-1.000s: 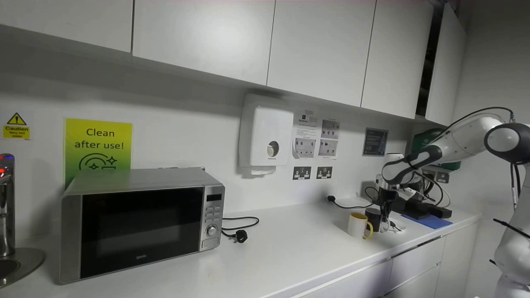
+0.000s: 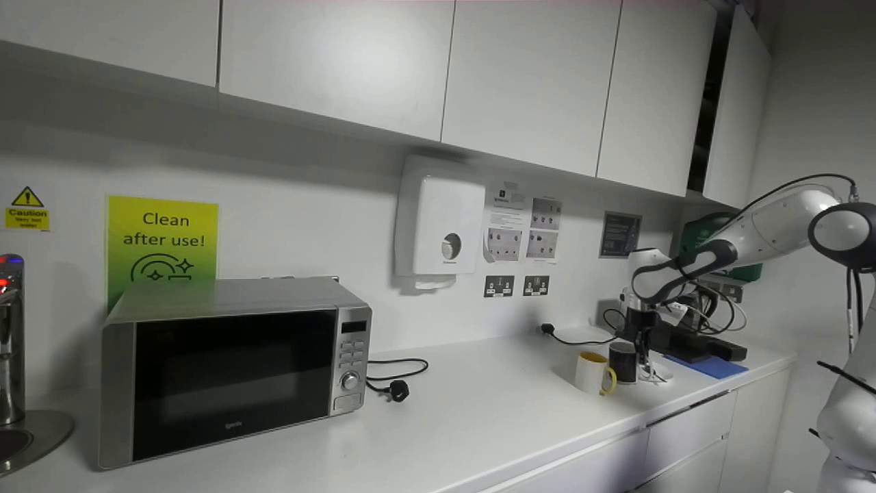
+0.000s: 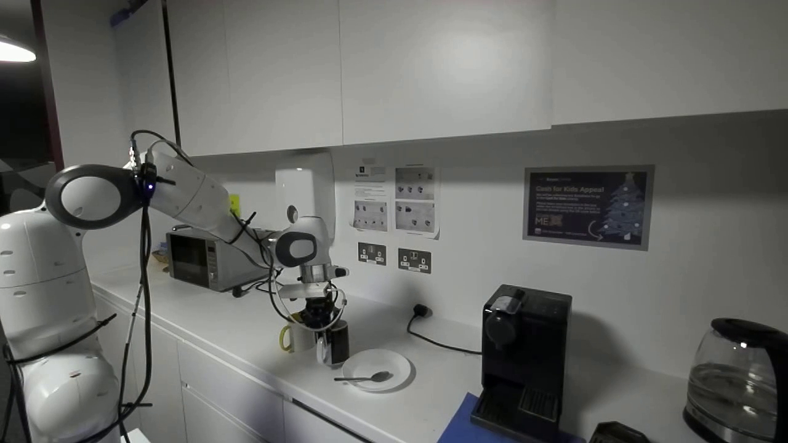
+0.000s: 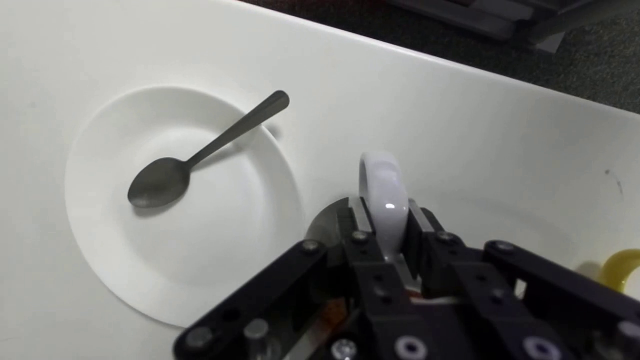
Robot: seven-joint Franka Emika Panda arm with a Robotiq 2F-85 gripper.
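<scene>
A dark mug (image 2: 622,364) with a white handle (image 4: 384,177) stands on or just over the counter; I cannot tell which. My gripper points down and is shut on that handle, one finger on each side. Fingers and linkage cover most of the mug in the wrist view. In exterior view 2 the dark mug (image 3: 340,343) appears upright beside the gripper (image 3: 322,341), close to the plate. A white plate (image 4: 216,264) holds a dark metal spoon (image 4: 160,182), its handle reaching over the rim.
Close by the dark mug is a white mug (image 2: 588,374) with a yellow inside and handle. The coffee machine (image 3: 526,354) stands on a blue mat (image 3: 459,421), with a glass kettle (image 3: 727,384) farther right. Between microwave (image 2: 238,370) and mugs the counter is largely clear.
In exterior view 1 the dark mug has shifted slightly right, away from the white mug, and its handle still shows below the gripper's fingers. The arm has moved a little.
</scene>
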